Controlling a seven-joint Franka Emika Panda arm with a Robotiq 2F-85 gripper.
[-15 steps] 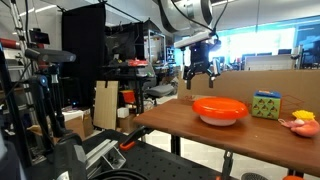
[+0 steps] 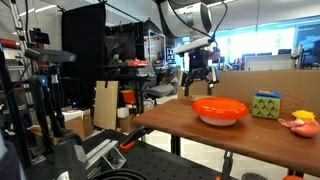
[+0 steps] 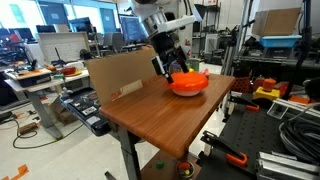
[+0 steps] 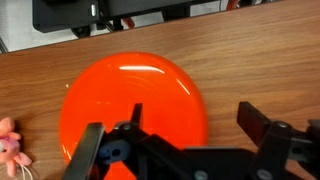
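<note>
A round orange lid or bowl (image 2: 222, 104) sits on a white round base (image 2: 218, 121) on the wooden table. In the second exterior view the orange piece (image 3: 187, 79) stands toward the table's far end. Seen from the wrist, its smooth orange top (image 4: 125, 95) fills the left and middle of the picture. My gripper (image 2: 198, 84) is above and just behind it, pointing down, apart from it. From the wrist camera the gripper shows its dark fingers spread wide, with nothing held between them.
A green and yellow block (image 2: 266, 104) stands behind the orange piece. A pink soft toy (image 2: 301, 124) lies near the table's right side. Bare wood covers the near part of the table (image 3: 165, 118).
Over the last second the arm has moved slightly lower in the first exterior view. The orange piece and the other table objects have stayed put.
</note>
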